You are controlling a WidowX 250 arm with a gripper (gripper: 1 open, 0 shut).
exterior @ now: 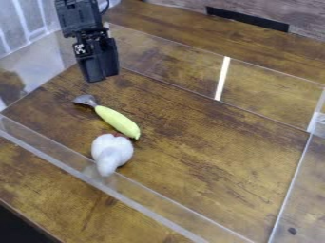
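Observation:
My black gripper (99, 65) hangs at the upper left of the camera view, angled so that its fingers overlap, open, with nothing visible held. Below it on the wooden floor lies a pale green, elongated object (117, 121) with a grey metal end (86, 101) pointing up-left. Nearer the front lies a white rounded object (110, 152), like a toy with a small red mark, its narrow end toward the bottom left.
A clear-walled enclosure (178, 224) surrounds the wooden surface (222, 161). A white strip (222, 79) stands out at the back right. The middle and right of the floor are clear.

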